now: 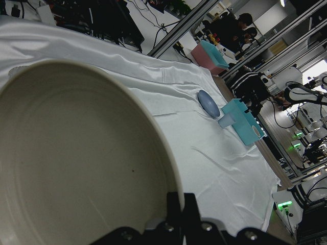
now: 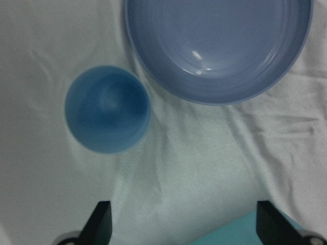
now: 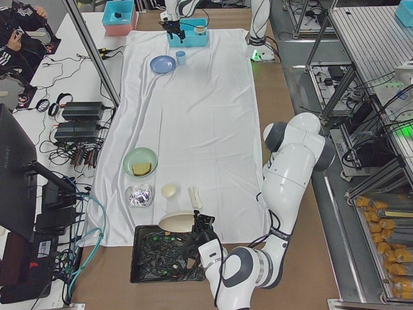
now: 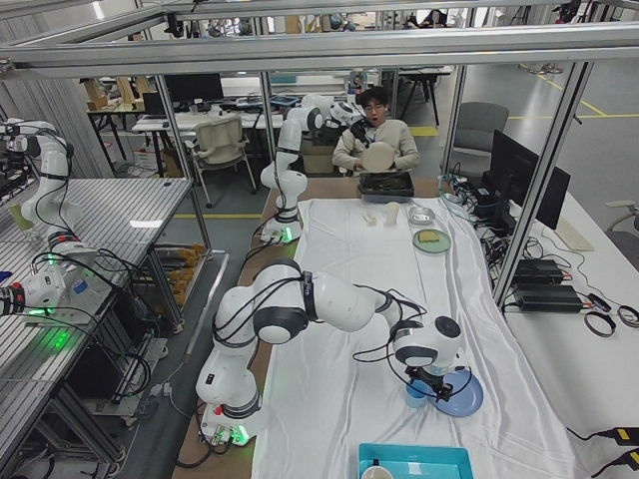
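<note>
My left gripper is shut on the rim of a large cream bowl [image 1: 76,148], held tilted above a black tray [image 3: 145,271] at one end of the cloth, as the camera left view shows. My right gripper is open with nothing between its fingers, over the other end, near a blue plate [image 2: 219,61], a blue cup [image 2: 107,109] and a turquoise bin [image 2: 230,232].
Beside the tray lie a green plate [image 3: 139,155] with a yellow item, a foil package [image 3: 139,196], a small cream cup [image 3: 169,190] and a pale object [image 3: 194,197]. The middle of the white cloth is mostly clear.
</note>
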